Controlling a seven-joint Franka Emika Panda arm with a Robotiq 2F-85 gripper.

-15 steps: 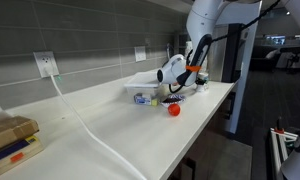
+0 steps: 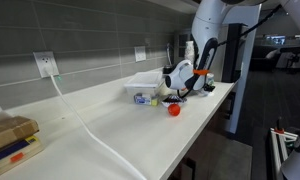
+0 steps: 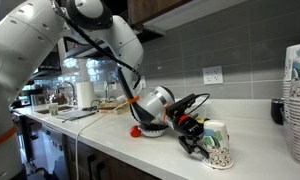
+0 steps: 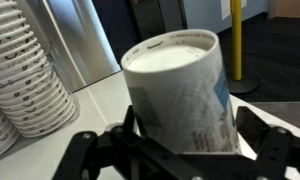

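Observation:
A white cup (image 4: 180, 95) with a coloured pattern stands upright, filling the middle of the wrist view. My gripper is open, its dark fingers spread to either side of the cup's lower part; whether they touch it, I cannot tell. In exterior view 2 the gripper (image 3: 197, 146) reaches low over the counter at the left side of the patterned cup (image 3: 217, 145). Exterior view 1 shows the arm at the far end of the counter, with the fingertips too small to make out.
A tall stack of patterned cups or bowls (image 4: 20, 75) stands near the cup. Behind the arm are a dark rack (image 2: 172, 100), a white box (image 2: 143, 83) and a red ball (image 2: 174, 110). Much of the counter (image 2: 110, 135) is bare.
Over the last second the arm has moved a little to the right and downward in exterior view 1. The red ball, rack and white box stay put.

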